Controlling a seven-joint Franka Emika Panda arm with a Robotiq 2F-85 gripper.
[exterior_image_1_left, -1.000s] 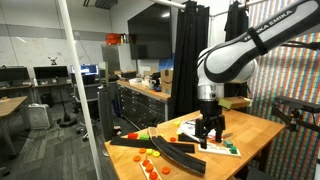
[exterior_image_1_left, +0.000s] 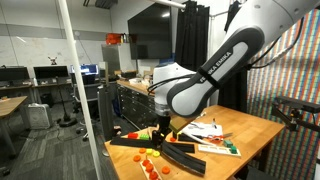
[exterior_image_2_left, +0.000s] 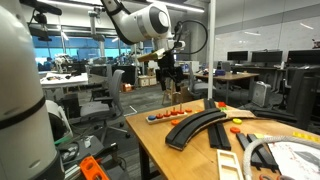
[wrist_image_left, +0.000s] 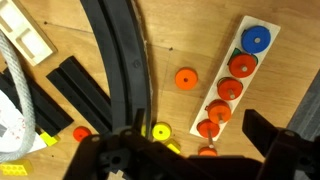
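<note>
My gripper is open above the table, its fingers spread wide with nothing between them. In the wrist view a pale wooden strip (wrist_image_left: 262, 78) runs diagonally on the right, carrying a blue disc (wrist_image_left: 257, 39) at its far end and several red-orange discs down its length. The strip's near end lies between and below the fingers. A loose orange disc (wrist_image_left: 186, 78) rests on the bare table left of it. A yellow disc (wrist_image_left: 161, 131) lies near the left finger, and a red disc (wrist_image_left: 81, 132) farther left.
A long curved black piece (wrist_image_left: 125, 60) lies left of the strip, with straight black pieces (wrist_image_left: 82, 92) beyond it. A pale compartmented tray (wrist_image_left: 25, 32) and a white cable (wrist_image_left: 18, 75) occupy the far left. Bare wooden tabletop (exterior_image_2_left: 205, 155) shows along the near side.
In exterior view 1 the arm has swept left across the table, from over the white tray area toward the discs. The gripper stays open; the objects on the table look unmoved.
</note>
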